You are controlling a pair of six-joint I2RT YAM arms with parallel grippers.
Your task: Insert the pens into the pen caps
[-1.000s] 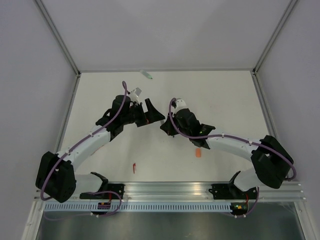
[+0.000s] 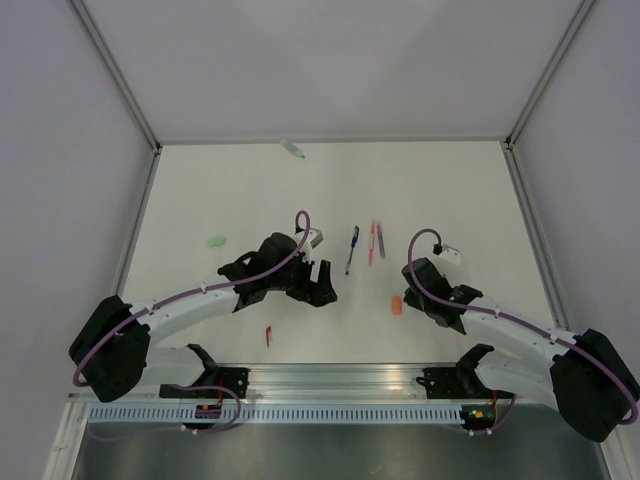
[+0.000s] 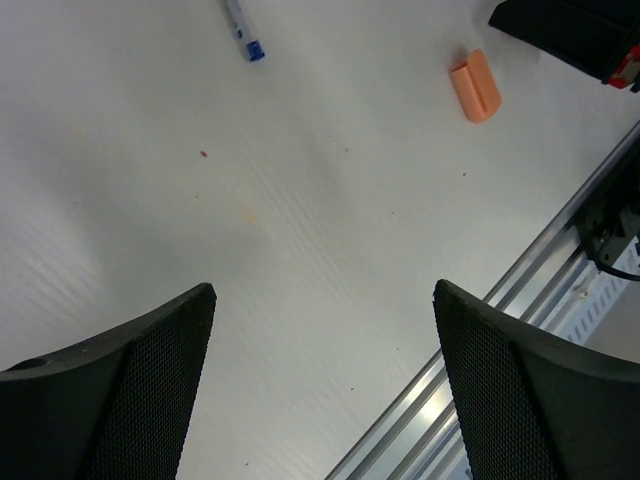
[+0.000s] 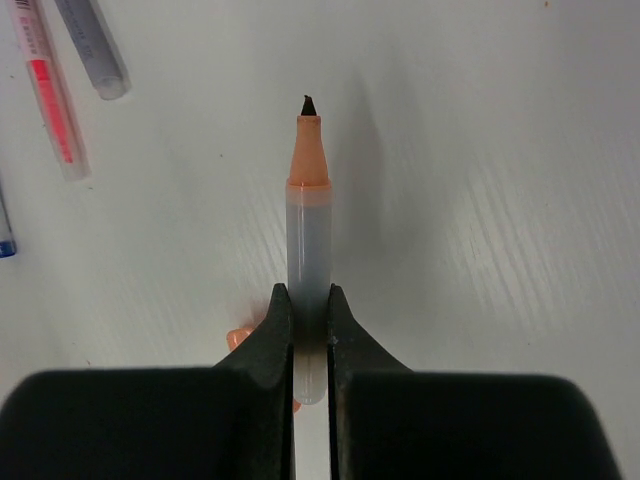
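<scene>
My right gripper is shut on an orange-tipped translucent pen [image 4: 308, 235], held upright in its view, above an orange cap [image 2: 396, 305] on the table. My left gripper [image 2: 318, 285] is open and empty, left of that cap. A blue pen [image 2: 354, 240], a pink-red pen [image 4: 50, 105] and a grey pen [image 4: 90, 50] lie in the middle. A small red item [image 2: 268, 336] lies front left, a green cap [image 2: 216, 241] far left, a pale green-ended pen [image 2: 292, 149] at the back.
The white table [image 2: 450, 180] is largely clear at the back and right, bordered by walls and a metal front rail [image 2: 340, 380].
My right gripper has moved right and toward the front. The left gripper moved slightly rightward and toward the front.
</scene>
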